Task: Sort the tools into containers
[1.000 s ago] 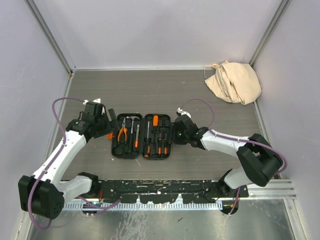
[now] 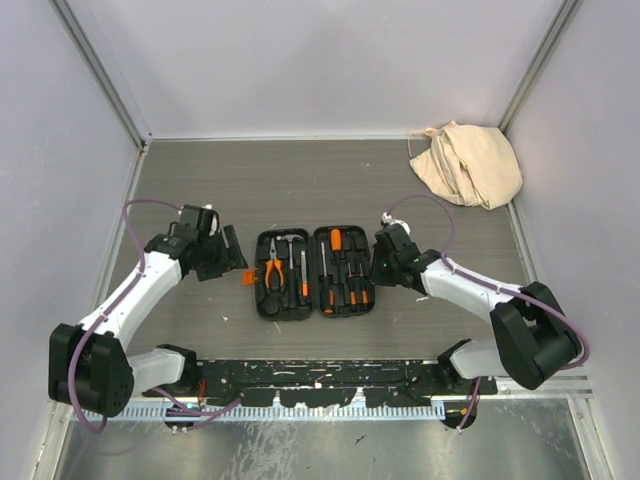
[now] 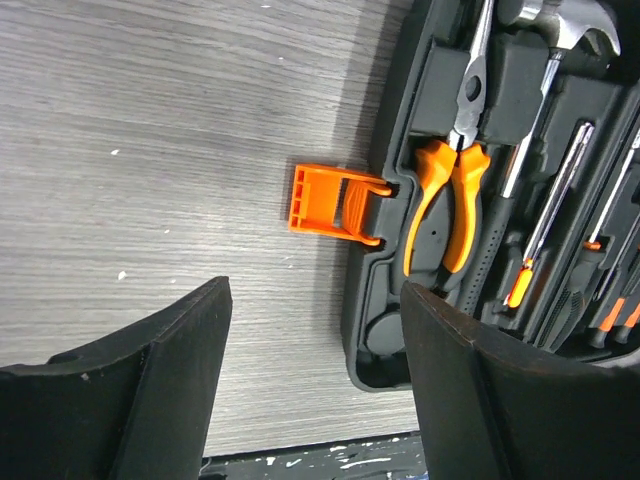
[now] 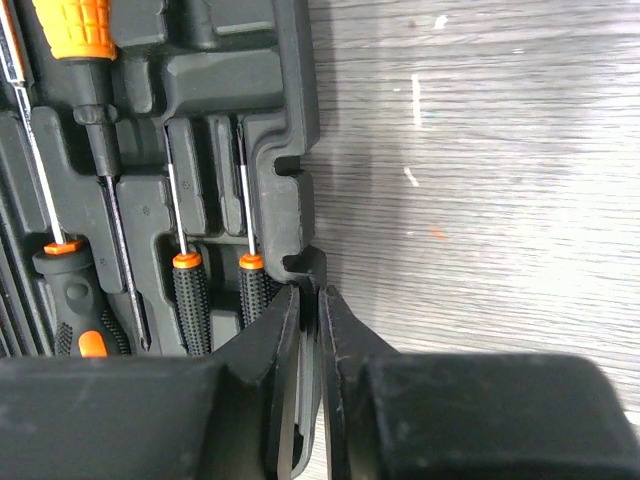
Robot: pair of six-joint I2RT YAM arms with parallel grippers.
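The open black toolbox (image 2: 285,308) lies mid-table, holding pliers (image 3: 465,210), a hammer (image 3: 551,25), and several screwdrivers (image 4: 77,25). An orange latch (image 3: 318,198) sticks out from its left side. My left gripper is open, hovering left of the box near the latch, nothing between its fingers. My right gripper is closed around the right edge of the box, the black case wall between its fingertips.
A cream cloth bag (image 2: 466,165) lies at the back right of the table. The table is clear behind the box and to its sides, within white walls.
The toolbox has moved to the right along the table, with my right gripper at its edge moving the same way. My left gripper has shifted right as well.
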